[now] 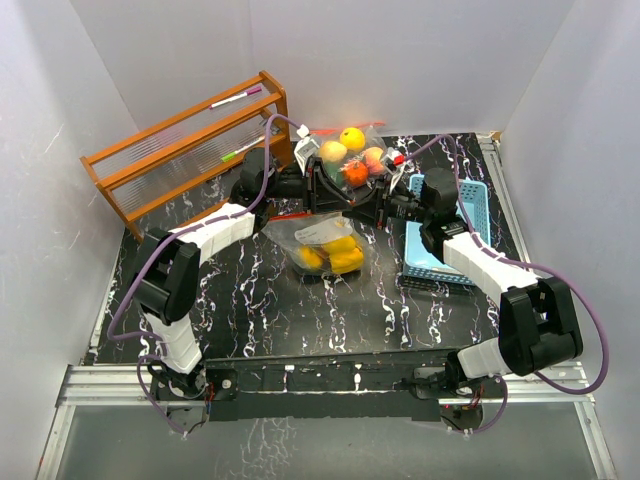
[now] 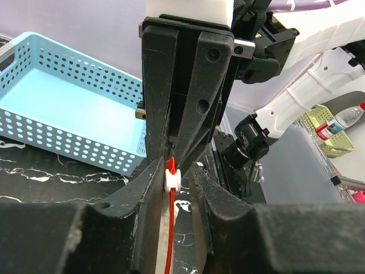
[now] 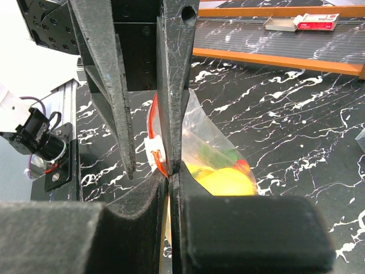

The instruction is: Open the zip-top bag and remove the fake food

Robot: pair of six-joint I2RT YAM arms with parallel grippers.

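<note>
A clear zip top bag (image 1: 315, 255) with yellow fake food (image 1: 344, 258) inside sits at centre, its red zip edge held up between the grippers. My right gripper is shut on the zipper, beside the white slider (image 3: 155, 149). My left gripper faces it from the other side, part open around the white slider (image 2: 172, 181) and red zip; whether it touches them I cannot tell. Both grippers meet above the bag in the top view.
A second bag of fake fruit (image 1: 352, 140) lies behind. A blue basket (image 1: 475, 200) stands at right, a wooden rack (image 1: 170, 140) at back left. The front of the dark table is clear.
</note>
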